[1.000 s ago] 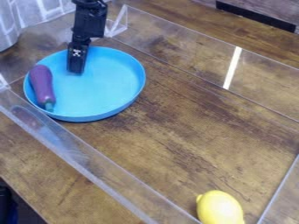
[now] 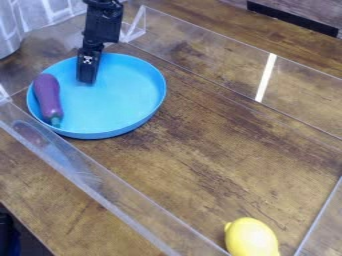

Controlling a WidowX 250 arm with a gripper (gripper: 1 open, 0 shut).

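Observation:
A black gripper [image 2: 88,62] reaches down from the top to the back part of a blue plate [image 2: 127,105], its tips low at the plate's far side; whether it is open or shut is hard to make out. A purple toy eggplant [image 2: 48,97] lies along the left side of the plate, apart from the gripper. A yellow lemon [image 2: 250,237] rests on the wooden table [image 2: 227,140] at the lower right, well away from the plate.
A metal pot [image 2: 8,25] is partly in view at the top left. Clear plastic barriers run round the work area. The middle and right of the table are otherwise clear.

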